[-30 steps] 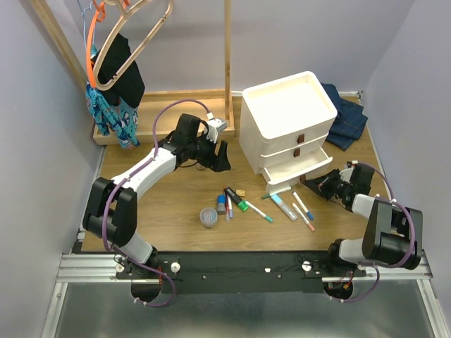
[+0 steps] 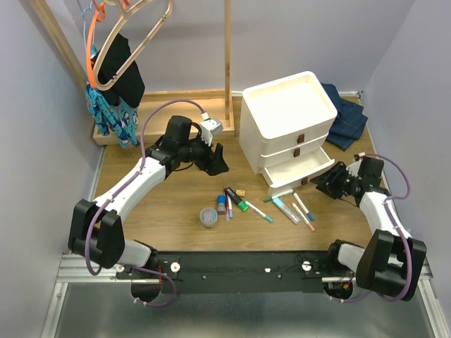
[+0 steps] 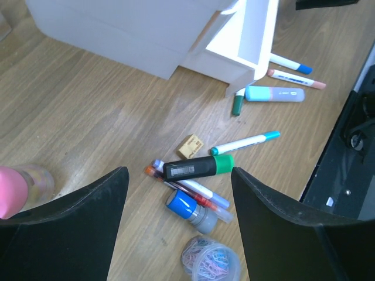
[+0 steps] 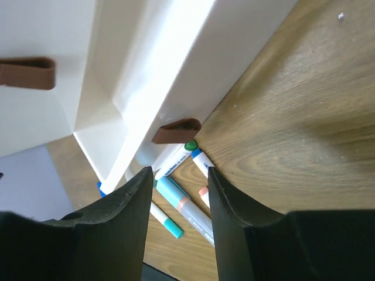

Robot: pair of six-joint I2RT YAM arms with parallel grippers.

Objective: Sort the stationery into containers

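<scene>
A white drawer cabinet (image 2: 285, 105) has its bottom drawer (image 2: 289, 172) pulled out. My right gripper (image 2: 331, 182) hovers by that drawer's brown pull tab (image 4: 176, 132), open and empty. My left gripper (image 2: 215, 158) is open above the left-middle table, fingers empty. Below it lie a black-green marker (image 3: 190, 168), a blue-capped bottle (image 3: 187, 208), pens (image 3: 243, 142), a small wooden block (image 3: 189, 146) and a round tub of paper clips (image 2: 208, 217). More markers and a light blue tube (image 2: 285, 210) lie before the drawer. A pink-capped bottle (image 3: 20, 190) is left in the left wrist view.
Folded jeans (image 2: 345, 123) lie right of the cabinet. A wooden rack (image 2: 162, 95) with hanging clothes stands at the back left. The table's left part (image 2: 134, 218) is clear, as is some wood right of the drawer.
The right arm has risen and its gripper has shifted slightly up and right, away from the drawer's tab. The left gripper has moved slightly left.
</scene>
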